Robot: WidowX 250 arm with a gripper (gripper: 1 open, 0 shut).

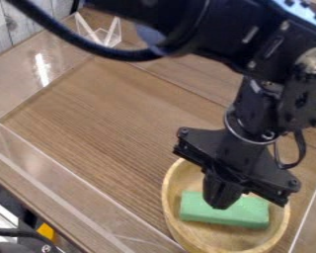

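Note:
A round, shallow wooden bowl (200, 237) sits at the lower right of the wooden table, holding a light green rectangular block (223, 211). My black gripper (216, 189) hangs over the bowl, its tip just above the block and hiding part of it and of the bowl. The fingertips are close together, shut, with nothing visible between them.
The wooden tabletop (102, 128) is clear to the left and behind. Clear plastic edging runs along its left and lower-left sides. Cables and a small yellow item lie beyond the lower-left edge.

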